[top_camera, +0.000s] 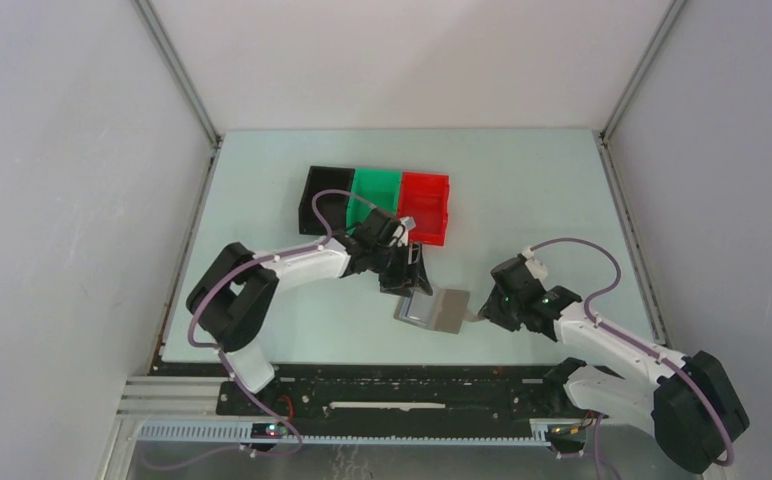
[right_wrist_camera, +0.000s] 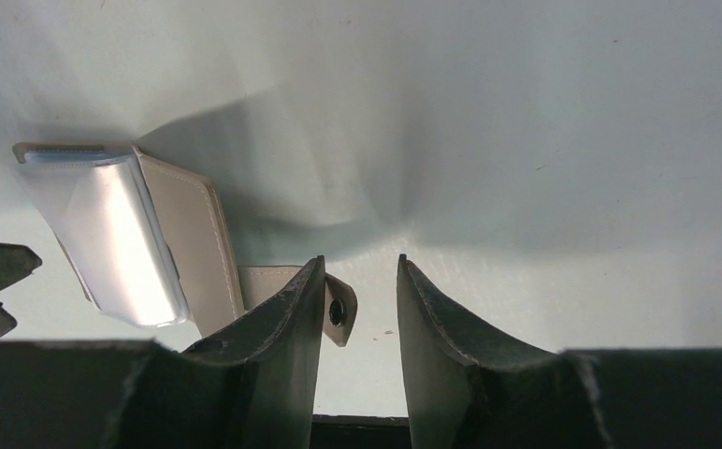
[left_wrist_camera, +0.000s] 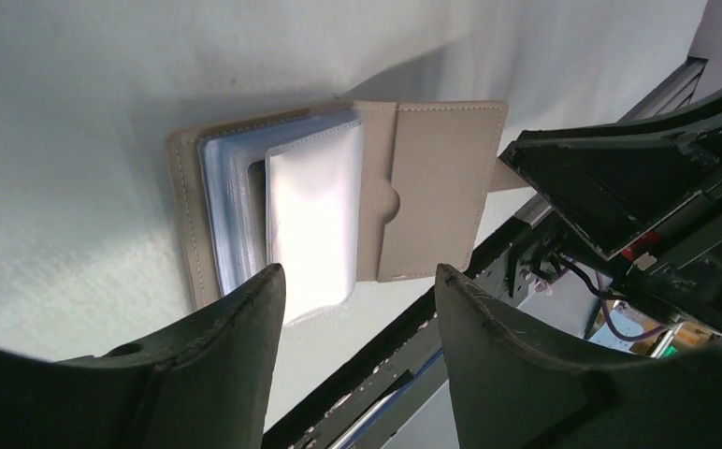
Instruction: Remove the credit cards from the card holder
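Observation:
A tan card holder (top_camera: 450,311) lies open on the table, its clear sleeves folded over on one half; in the right wrist view it shows at the left (right_wrist_camera: 189,234), with a small strap and snap (right_wrist_camera: 339,309). Whether cards sit in the sleeves is unclear. My left gripper hangs above the sleeve half, fingers parted, nothing visible between them. My right gripper is open at the strap end, to the holder's right, with the snap seen between its fingers.
Three bins, black (top_camera: 324,178), green (top_camera: 376,182) and red (top_camera: 424,200), stand behind the left arm at the back of the table. The table's right back area is clear. The dark front rail runs close below the holder.

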